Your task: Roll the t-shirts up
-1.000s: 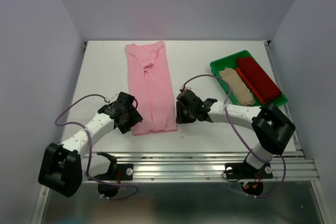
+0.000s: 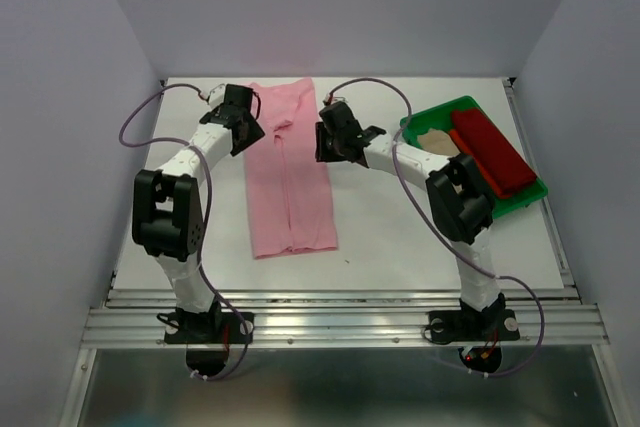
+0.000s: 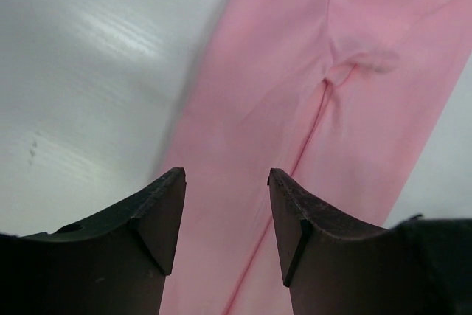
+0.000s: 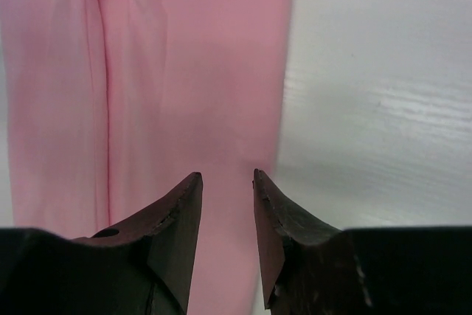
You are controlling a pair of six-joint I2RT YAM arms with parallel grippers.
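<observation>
A pink t-shirt (image 2: 268, 187), folded into a long strip with a lengthwise seam down its middle, lies flat on the white table. Above the upper part of its left edge is my left gripper (image 2: 256, 137), open and empty; the left wrist view shows the pink cloth (image 3: 221, 130) beneath its parted fingers. Across the strip, my right gripper (image 2: 320, 142) hovers by the right edge. Its fingers stand apart in the right wrist view, over the cloth (image 4: 214, 94) close to that edge, with nothing between them.
A green bin (image 2: 532, 195) at the right holds a dark red roll (image 2: 495, 150), an orange-red one beside it and a beige one (image 2: 436, 141). Bare white table (image 2: 400, 247) lies right of the shirt and to its left.
Both arms have moved from the shirt's near end toward its far end, the left on one side and the right on the other. The shirt looks unmoved.
</observation>
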